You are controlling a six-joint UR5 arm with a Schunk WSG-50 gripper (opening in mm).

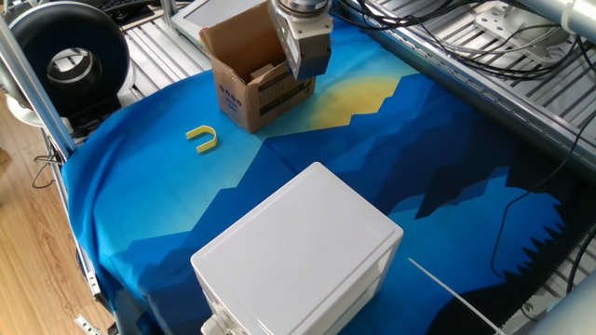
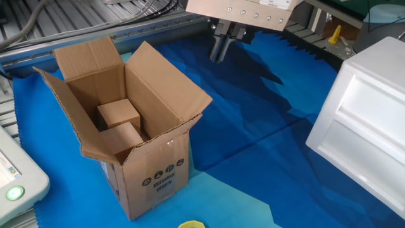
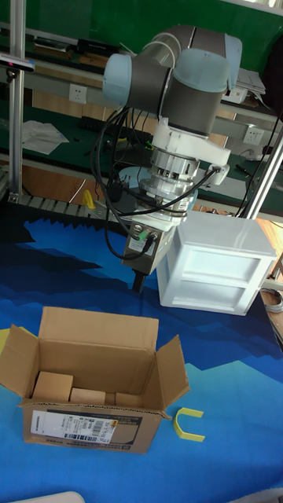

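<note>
My gripper point(image 2: 218, 58) hangs over the blue cloth, its dark fingers close together and pointing down. It looks shut, and nothing shows between the fingertips. In exterior view 2 it is to the right of the open cardboard box point(image 2: 155, 168); exterior view 3 puts it behind the box and left of the white drawer unit point(image 3: 219, 243). Inside the box lie several small brown blocks, among them one block point(image 2: 118, 113) at the back and another block point(image 2: 121, 137) nearer the front. The fingers are hidden in exterior view 1.
A yellow U-shaped piece point(image 1: 212, 140) lies on the cloth point(image 1: 140, 200) beside the box. The white drawer unit point(image 1: 298, 223) takes up the front middle in exterior view 1. A thin white stick point(image 1: 452, 282) is to its right. Open cloth lies between box and drawers.
</note>
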